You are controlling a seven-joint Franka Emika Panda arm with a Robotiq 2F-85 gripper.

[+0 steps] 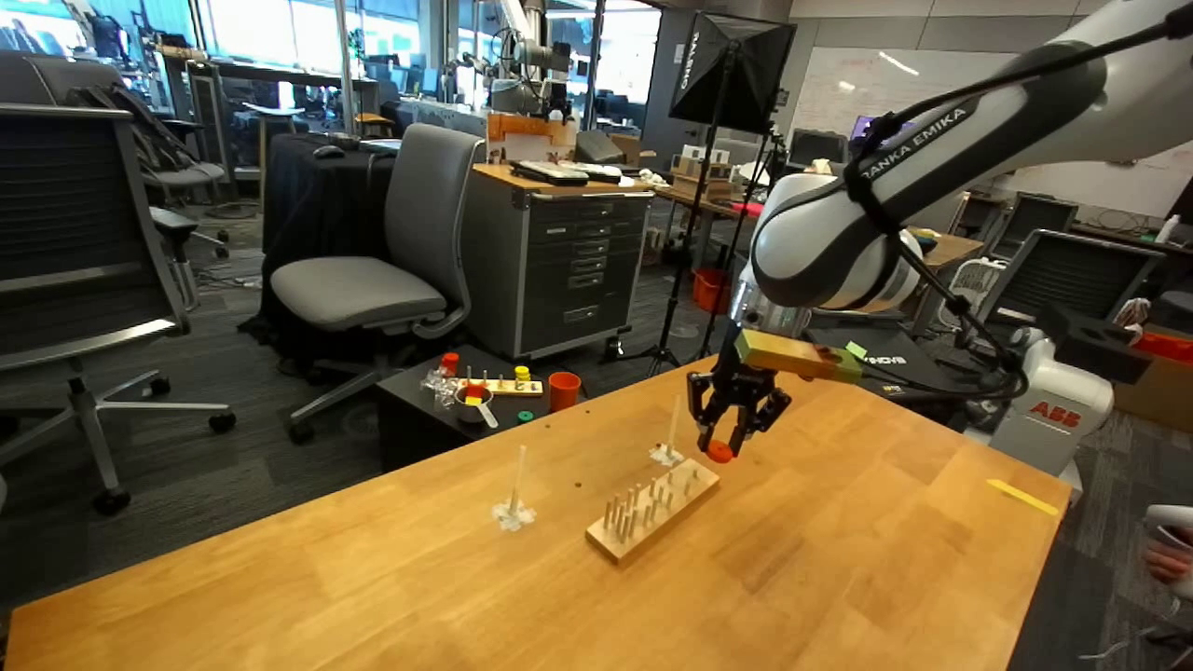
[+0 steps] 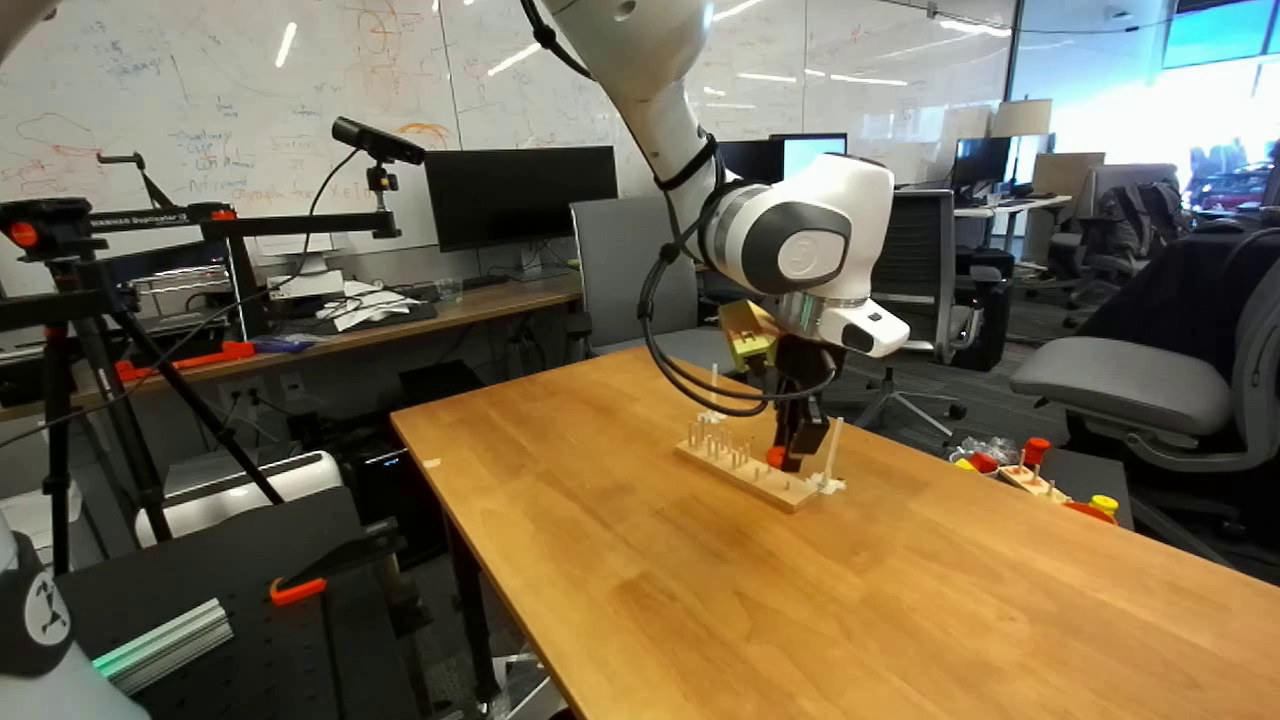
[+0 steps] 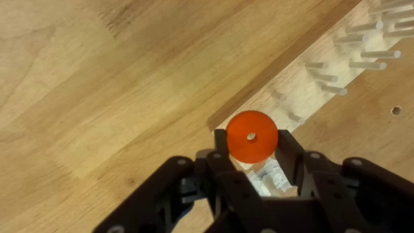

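Observation:
A flat red disc (image 3: pixel 252 147) with a small hole through its middle is pinched between my two fingertips in the wrist view. My gripper (image 1: pixel 721 445) is shut on it, held above the table near the end of the pegboard with the shortest pegs. That pegboard (image 1: pixel 653 513) is a long wooden block with rows of pegs that rise in height along it. In the wrist view the disc covers part of the board's near end (image 3: pixel 287 101). From the opposite side, the disc (image 2: pixel 776 457) appears just behind the board (image 2: pixel 756 475).
Two thin upright sticks, one near (image 1: pixel 517 481) and one far (image 1: pixel 673 425), stand on the table in white blobs. The far one is close to my gripper. Much of the wooden table (image 1: pixel 850 526) is bare. A low black side table holds a red cup (image 1: pixel 564 390) and small pieces.

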